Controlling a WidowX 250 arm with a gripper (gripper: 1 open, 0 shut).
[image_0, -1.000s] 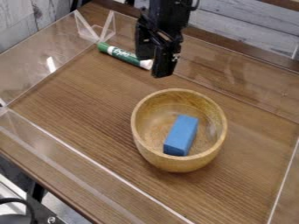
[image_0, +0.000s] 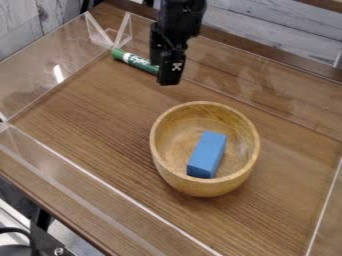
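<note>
My black gripper (image_0: 170, 62) hangs open at the top centre, over the right end of a green cylinder with a white label (image_0: 134, 61) lying on the wooden surface at the upper left. A wooden bowl (image_0: 174, 132) sits at the lower centre-right, holding a blue block (image_0: 206, 154). Whether the gripper touches the cylinder cannot be told.
The wooden table (image_0: 80, 140) is clear to the left of the bowl and at the upper right. Clear raised edges run along its left side. A black cable lies at the bottom left corner.
The gripper has shifted slightly left toward the green cylinder. The bowl, block and cylinder look unmoved.
</note>
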